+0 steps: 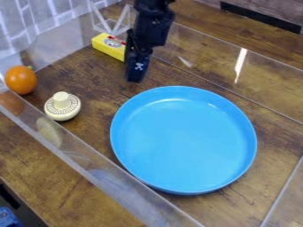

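My dark gripper [138, 64] hangs low over the wooden table at the top middle, just right of a yellow box [110, 46]; its fingers are open, with nothing seen between them, though small in this view. A large blue plate [182, 140] lies in the lower middle. An orange tomato-like ball [20, 80] is at the far left, and a white mushroom-like object [63, 105] sits right of it, nearer the front.
A clear plastic wall [83, 155] runs diagonally along the left front. The wooden table [225, 62] is bare at the upper right and between the gripper and the plate.
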